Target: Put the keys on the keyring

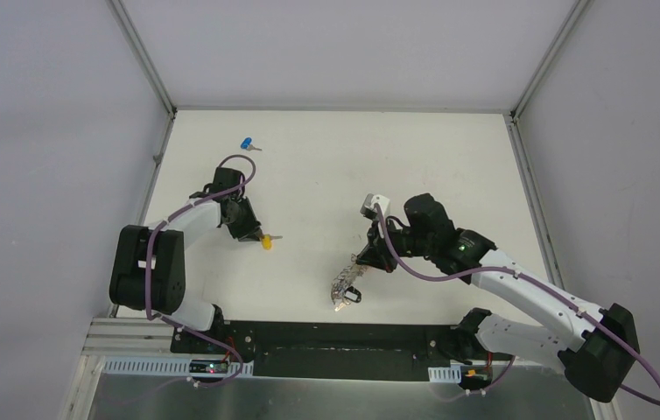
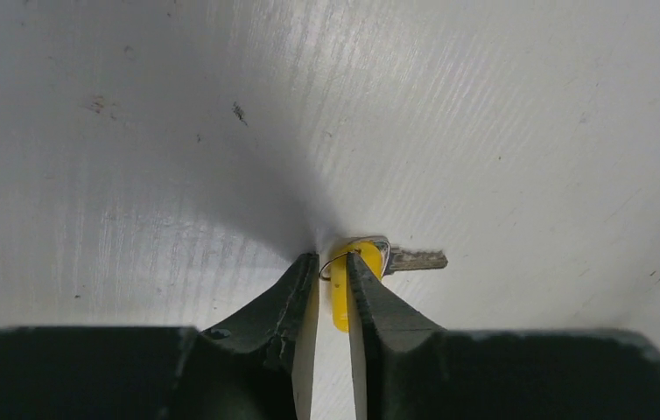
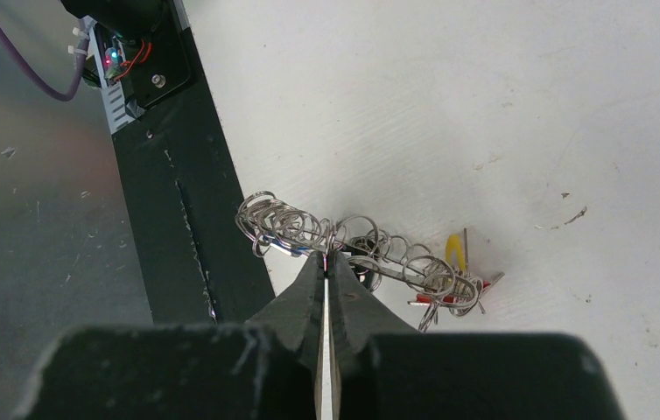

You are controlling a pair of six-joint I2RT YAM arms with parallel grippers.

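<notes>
A yellow-headed key (image 1: 266, 241) lies on the white table at the left, its blade pointing right. The fingertips of my left gripper are at the yellow head (image 2: 341, 306) and its thin metal ring, a narrow gap between them; whether they grip it is unclear. A blue-headed key (image 1: 247, 143) lies farther back. At the front middle right, my right gripper is shut at a tangled chain of metal rings (image 3: 283, 216) with keys and coloured tags; what is pinched between its tips is hard to make out.
The white table (image 1: 335, 157) is otherwise clear in the middle and back. A dark front edge (image 1: 344, 346) runs along the near side, with each arm's base at it. Walls stand on both sides and behind.
</notes>
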